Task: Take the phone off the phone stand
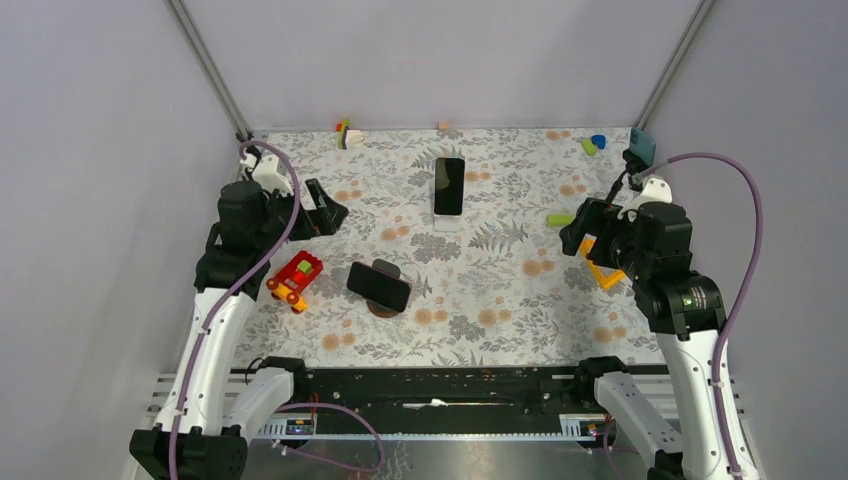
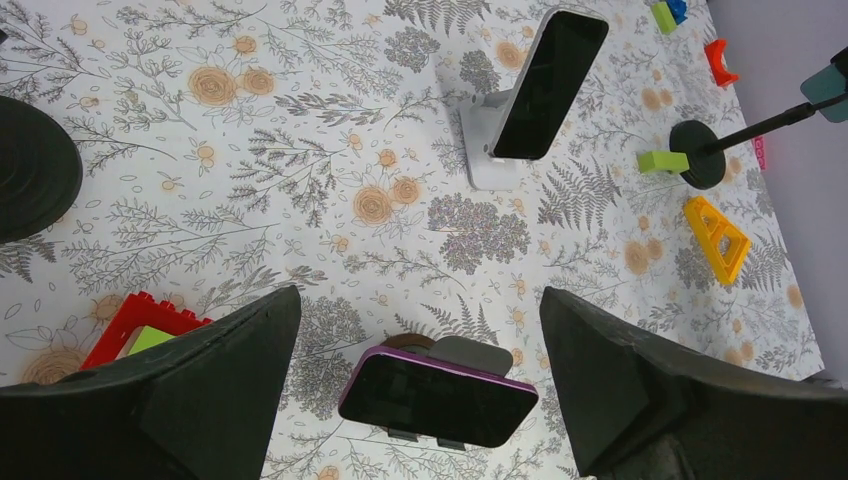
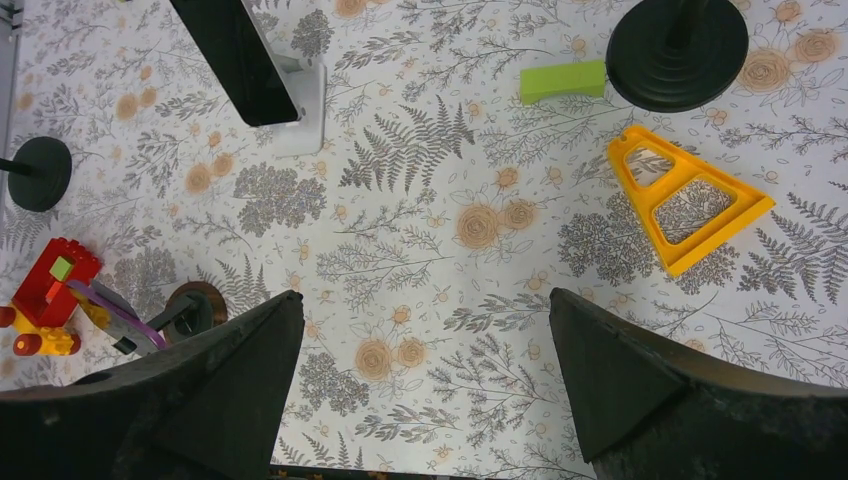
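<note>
Two phones rest on stands on the patterned table. One black-screened phone leans upright on a white stand near the table's middle back. A second phone, purple-edged in the left wrist view, lies sideways on a dark round-based stand at front left. My left gripper hangs behind and left of that second phone, open and empty; its fingers flank the phone in the left wrist view without touching it. On the right side, my right gripper is open above bare table, apart from both phones.
A red and yellow toy truck sits left of the sideways phone. At right are a yellow frame piece, a green block and a black round base. Table between the middle and the right side is clear.
</note>
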